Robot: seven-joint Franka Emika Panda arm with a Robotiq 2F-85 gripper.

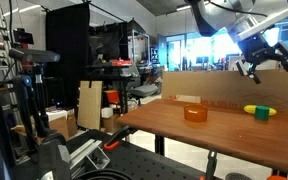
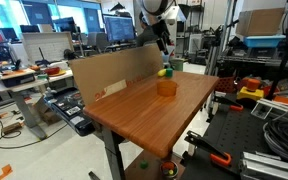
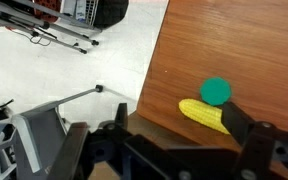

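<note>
On the wooden table (image 1: 184, 123) stands a round orange bowl (image 1: 195, 113), left of a green cup (image 1: 262, 113). A yellow corn cob (image 1: 250, 109) lies right behind the cup. In the wrist view the green cup (image 3: 215, 91) appears from above, with the yellow corn (image 3: 203, 114) close against it. My gripper (image 1: 253, 78) hangs in the air well above these two, its fingers apart. From the wrist, its dark fingers (image 3: 110, 149) are spread wide at the lower edge, with nothing held between them. The orange bowl (image 2: 166, 88) is outside the wrist view.
A tall brown board (image 2: 114, 75) runs along one long side of the table. Bare tabletop (image 2: 134, 117) stretches away from the bowl toward the near end. Past the table edge, white floor (image 3: 119, 60) and a grey chair (image 3: 49, 130) show.
</note>
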